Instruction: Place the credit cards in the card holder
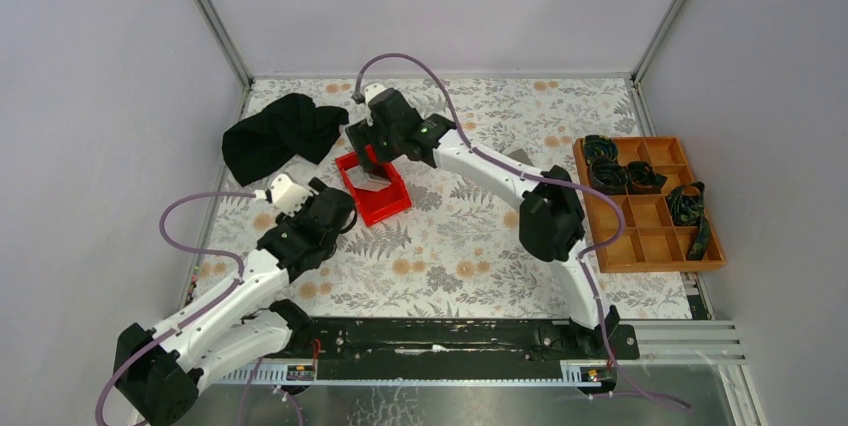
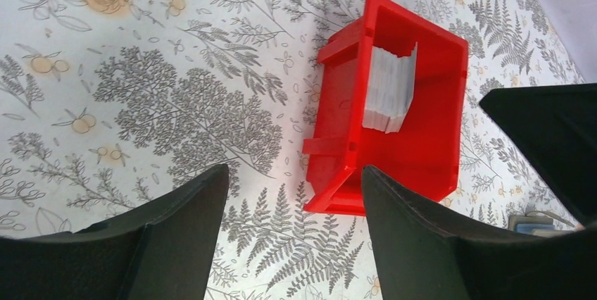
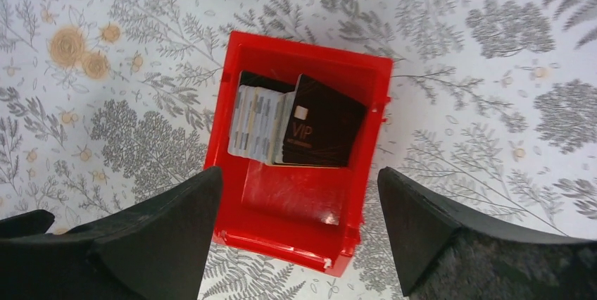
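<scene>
The red card holder (image 1: 384,208) lies on the patterned table, left of the middle. Within it stands a stack of white-edged cards (image 2: 384,92), leaning against a dark VIP card (image 3: 322,125) at one end. My left gripper is open and empty, to the lower left of the holder in the top view. My right gripper hangs over the holder, its fingers (image 3: 450,236) apart with nothing between them. From above, the right gripper covers part of the holder's back.
A black cloth (image 1: 285,136) lies crumpled behind the left arm. At the far right stands a wooden tray (image 1: 655,256) with dark rolled straps. A flat grey item (image 1: 520,157) lies beyond the right forearm. The front middle of the table is clear.
</scene>
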